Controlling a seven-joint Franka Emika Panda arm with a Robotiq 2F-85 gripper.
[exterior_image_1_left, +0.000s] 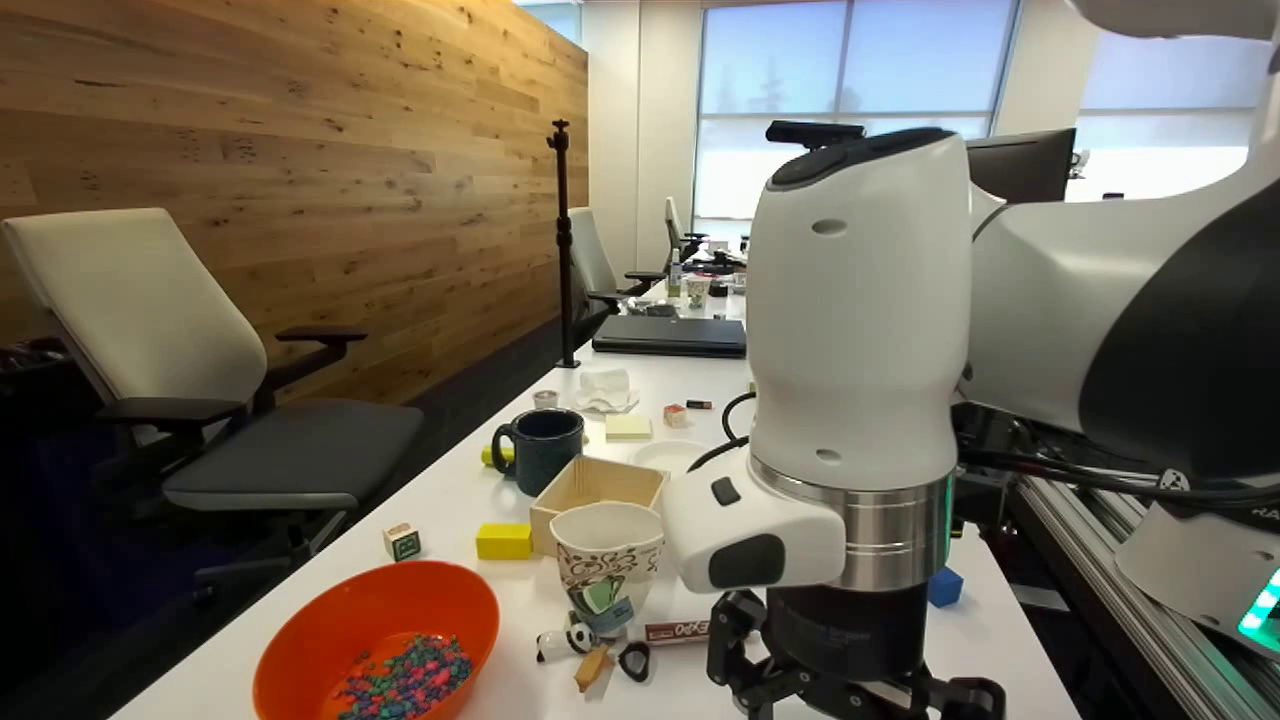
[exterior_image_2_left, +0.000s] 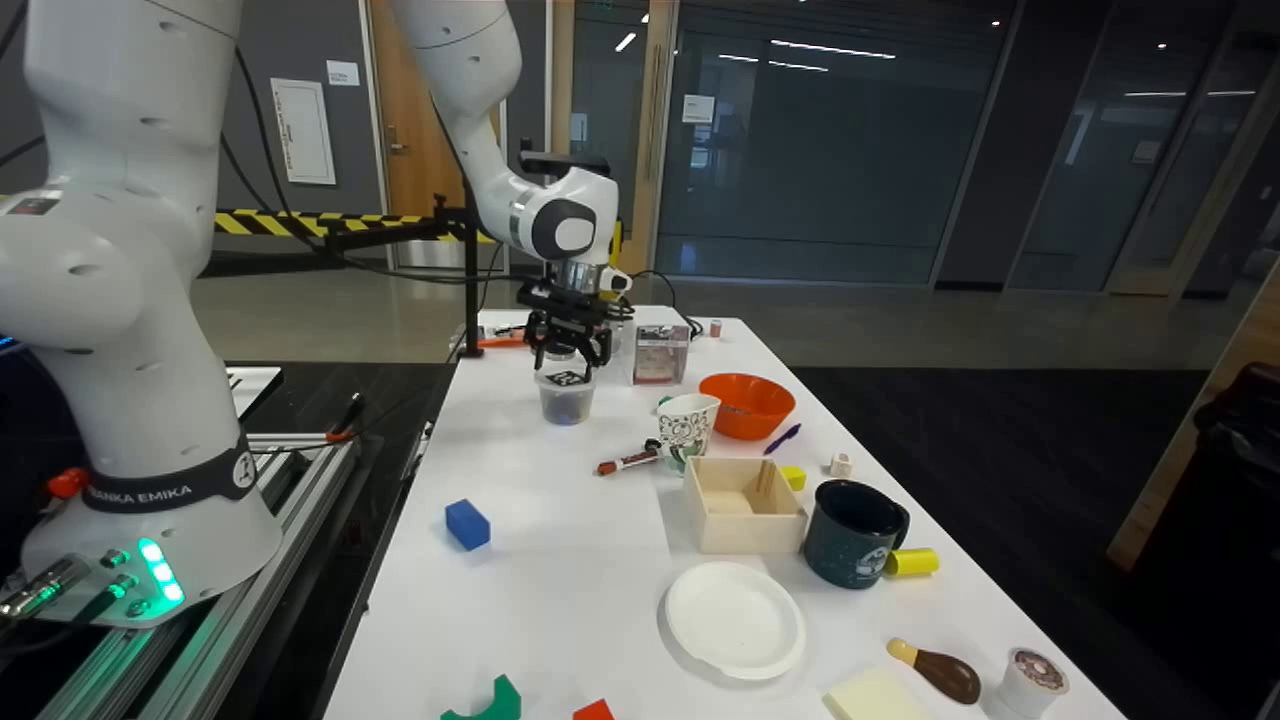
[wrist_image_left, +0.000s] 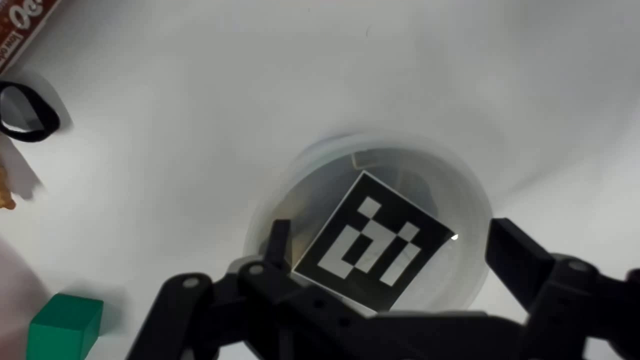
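Note:
A clear round tub (wrist_image_left: 384, 144) stands on the white table, and a card with a black-and-white square marker (wrist_image_left: 372, 240) shows at its top in the wrist view. My gripper is open over the tub, one finger (wrist_image_left: 279, 243) overlapping its left side and the other finger (wrist_image_left: 510, 258) at its right edge. In the second exterior view the tub (exterior_image_2_left: 565, 398) sits directly under the gripper (exterior_image_2_left: 566, 358). Whether the fingers touch the tub, I cannot tell. In the first exterior view the fingertips are cut off by the lower frame edge.
Close by are an orange bowl (exterior_image_2_left: 750, 406), a patterned paper cup (exterior_image_2_left: 686, 427), a red marker pen (exterior_image_2_left: 629, 462) and a clear box (exterior_image_2_left: 660, 356). Farther off stand a wooden box (exterior_image_2_left: 746, 528), a dark mug (exterior_image_2_left: 852, 534) and a white plate (exterior_image_2_left: 734, 618). Free table surrounds the blue block (exterior_image_2_left: 468, 524).

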